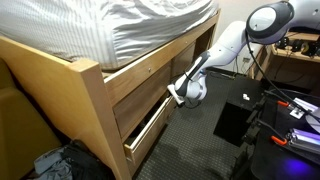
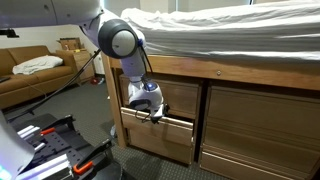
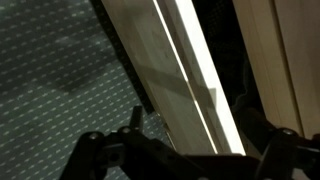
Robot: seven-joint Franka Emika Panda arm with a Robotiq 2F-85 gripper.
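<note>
A wooden drawer (image 2: pixel 165 142) under the bed stands partly out, and in the wrist view a dark gap shows behind the bright top edge of its front (image 3: pixel 205 75). My gripper is open, its dark fingers wide apart, one on the floor side of the drawer front and one on the gap side. Whether either finger touches the wood I cannot tell. From exterior view 1 the gripper (image 1: pixel 176 97) appears low by the far part of the drawer (image 1: pixel 150 130). Exterior view 2 has the gripper (image 2: pixel 156 116) at the drawer's top edge.
The bed frame (image 1: pixel 85 95) with its white mattress (image 1: pixel 100 30) rises above the drawer. Another closed wooden panel (image 2: pixel 250 140) lies to the right in exterior view 2. A black box (image 1: pixel 232 122) stands on the dark carpet, which is clear before the drawer.
</note>
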